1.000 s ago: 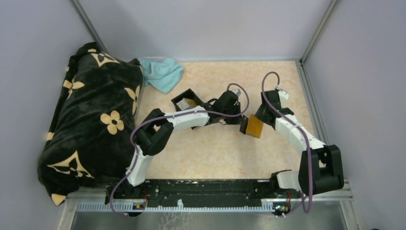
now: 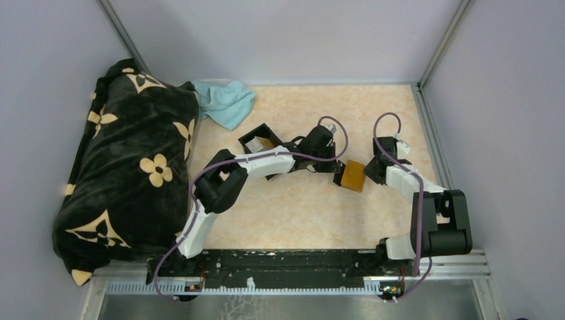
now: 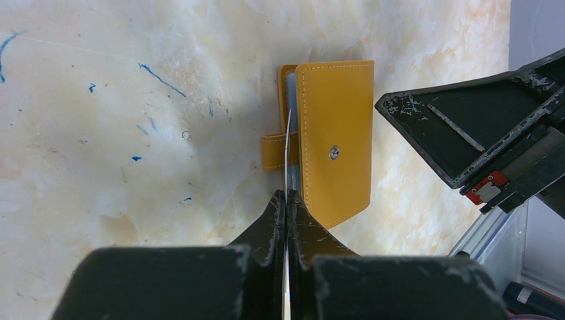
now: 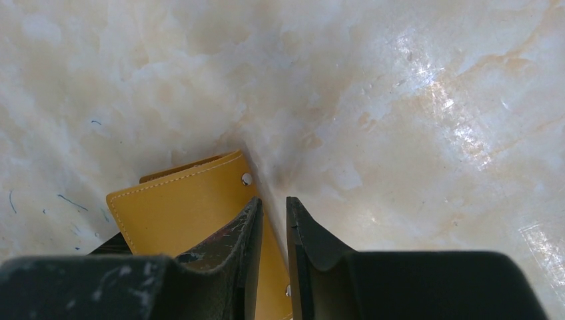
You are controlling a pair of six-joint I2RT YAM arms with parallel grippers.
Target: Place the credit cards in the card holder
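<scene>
The mustard-yellow card holder [image 2: 353, 176] rests on the table between the two grippers. In the left wrist view, my left gripper is shut on a thin card [image 3: 287, 150], seen edge-on as a pale line. The card's far end overlaps the left side of the card holder [image 3: 336, 137] in this view; whether it has entered a slot I cannot tell. My right gripper is part open at the holder's right edge. Its left finger covers some of the holder [image 4: 190, 213], and nothing is seen held between its fingers.
A dark box [image 2: 261, 139] with light items inside stands behind the left arm. A teal cloth [image 2: 226, 103] lies at the back left, beside a dark patterned blanket [image 2: 133, 170]. Bare table [image 2: 293, 217] shows in front and at the back.
My right gripper has come from the holder's far right corner toward the table's front, to beside its right edge. The left arm has barely moved.
</scene>
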